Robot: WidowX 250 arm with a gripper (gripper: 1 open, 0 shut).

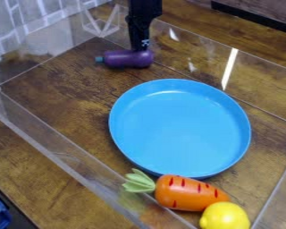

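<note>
A purple eggplant toy (124,58) lies on its side on the wooden floor of a clear-walled box, toward the back left. My black gripper (140,45) is just above and behind its right end; its fingers are dark and small, and I see nothing clearly held between them. A blue plate (179,125) fills the middle right. At the front right lie a toy carrot (188,192) with a green top and a yellow lemon (224,217).
Clear plastic walls (62,152) border the wooden surface. Bare wood (62,89) is free to the left of the plate.
</note>
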